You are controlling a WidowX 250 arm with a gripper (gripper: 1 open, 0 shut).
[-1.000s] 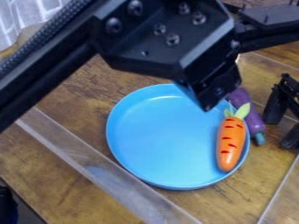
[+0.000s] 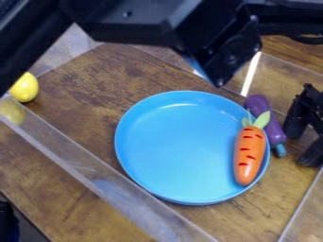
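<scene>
A blue plate [image 2: 171,151] lies on the wooden surface, with an orange toy carrot [image 2: 248,156] on its right side. A purple toy eggplant [image 2: 263,112] lies just right of the plate, by the carrot. A yellow lemon-like object [image 2: 25,87] sits at the far left. The dark robot arm [image 2: 151,24] spans the top of the view above the plate. A black gripper-like part [image 2: 307,121] shows at the right edge; its fingers are not clear enough to tell their state.
Clear acrylic walls [image 2: 94,175] border the wooden area at the lower left and the right. Bare wood lies left of the plate.
The arm over the plate has moved up toward the top of the view, uncovering more wood behind the plate. The plate, carrot and eggplant look unchanged.
</scene>
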